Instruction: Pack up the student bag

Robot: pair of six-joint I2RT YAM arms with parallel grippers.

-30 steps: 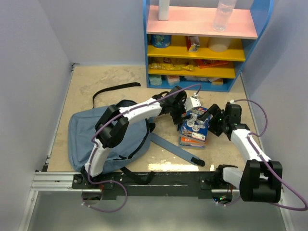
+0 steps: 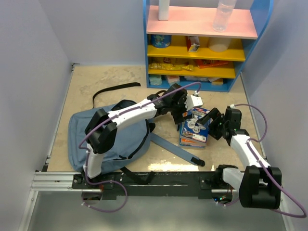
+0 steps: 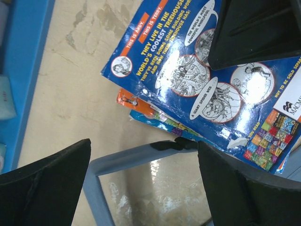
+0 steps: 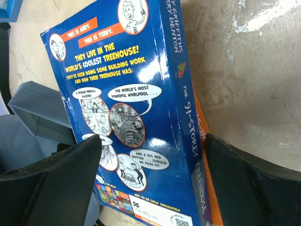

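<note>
A stack of books lies on the floor right of the bag, topped by a glossy blue book (image 2: 196, 129) lying slightly askew. Orange and multicoloured edges of a lower book (image 3: 141, 104) stick out beneath it. My right gripper stands open over the stack, one finger (image 4: 61, 181) above the cover and the other finger (image 4: 249, 181) beside the spine. Open too, my left gripper is at the stack's left side with nothing between its fingers. On the left lies the blue-grey bag (image 2: 108, 142), spread flat.
A blue shelf unit (image 2: 202, 85) with several items stands behind the stack. The bag's wide strap (image 2: 174, 148) runs across the floor in front of the books. Bare floor shows at the back left and right of the stack.
The blue book has shifted slightly to the right and toward the front over the lower one. My right arm has moved a little toward the front; the left arm's elbow has shifted leftward.
</note>
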